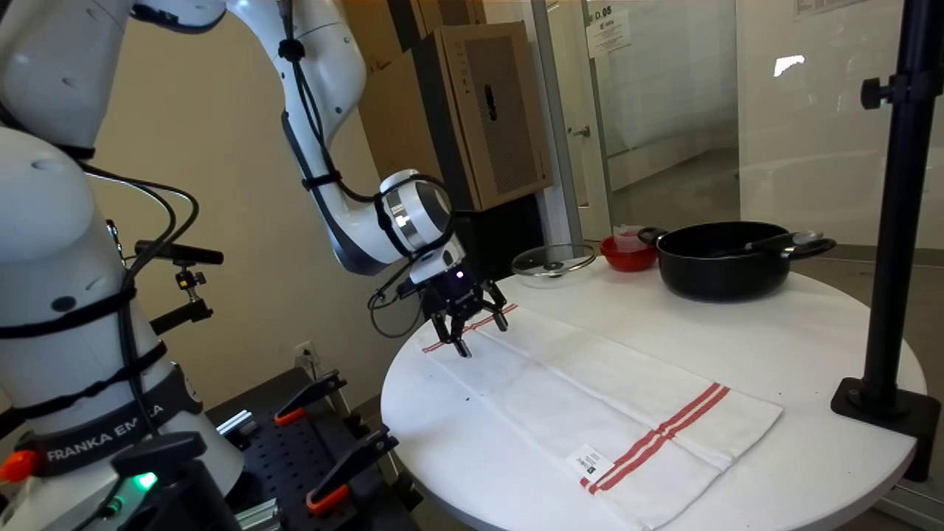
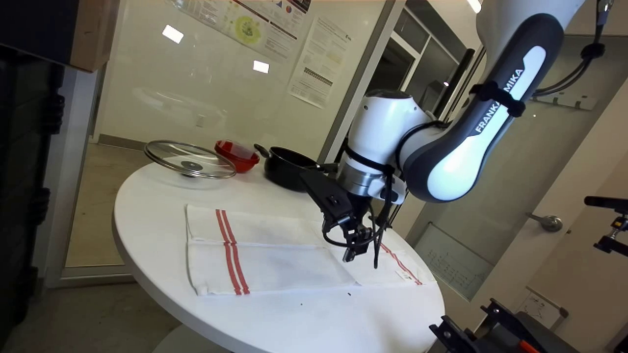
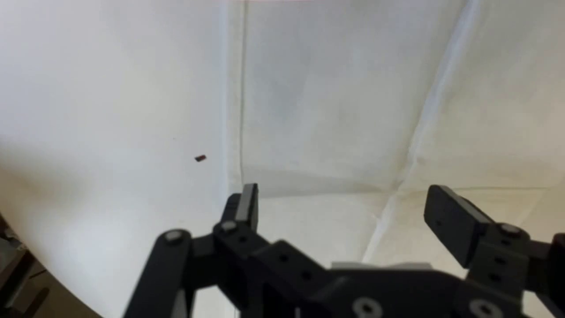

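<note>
A white towel (image 1: 566,385) with red stripes lies lengthwise and flat on the round white table, creased along its middle. Its red bands cross both ends, and a white tag (image 1: 590,462) shows near one of them. My gripper (image 1: 486,337) is over the towel's end nearer the arm base, fingers pointing down. In the wrist view the gripper stands open, its fingers wide apart with only towel visible beneath and nothing between them. The towel's long edge (image 3: 242,106) runs close to the left finger. In exterior view 2 the gripper (image 2: 362,258) hangs above the towel (image 2: 282,259).
At the table's far side stand a glass lid (image 1: 554,262), a red bowl (image 1: 629,257) and a black pot (image 1: 723,273) with a utensil in it. A black post (image 1: 885,265) is clamped at the right edge. A small dark speck (image 3: 200,158) lies beside the towel.
</note>
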